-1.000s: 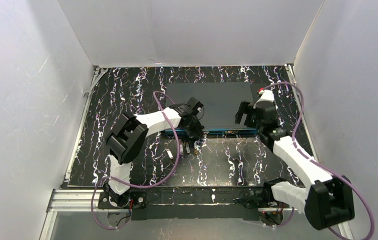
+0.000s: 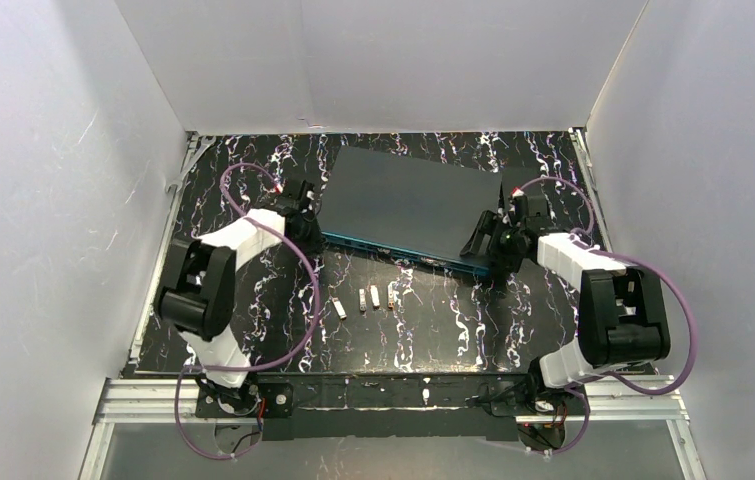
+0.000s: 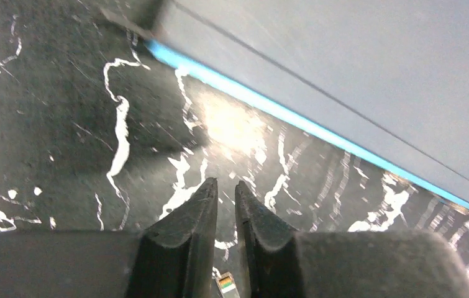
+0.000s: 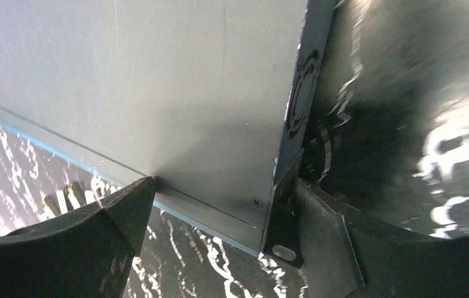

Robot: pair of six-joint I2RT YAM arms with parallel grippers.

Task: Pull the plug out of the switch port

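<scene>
The dark flat switch [image 2: 408, 200] lies slantwise on the table, its blue-edged front turned toward me and its right end nearer than its left. My left gripper [image 2: 315, 240] is at its front left corner. In the left wrist view the fingers [image 3: 202, 214] stand a narrow gap apart, with nothing between them. My right gripper is open around the switch's front right corner, one finger over the top, the other beside its side wall. Small pale plugs [image 2: 375, 296] lie on the table before the switch. I cannot make out any plug in its ports.
Black, white-veined tabletop [image 2: 433, 340] is clear between the loose plugs and the front edge. Tall pale walls close off the back and both sides. A purple cable [image 2: 315, 300] loops along each arm.
The left gripper has slid left along the switch's front, away from the middle. My right gripper has come to the front right corner. The switch has turned, right end forward, left end back.
</scene>
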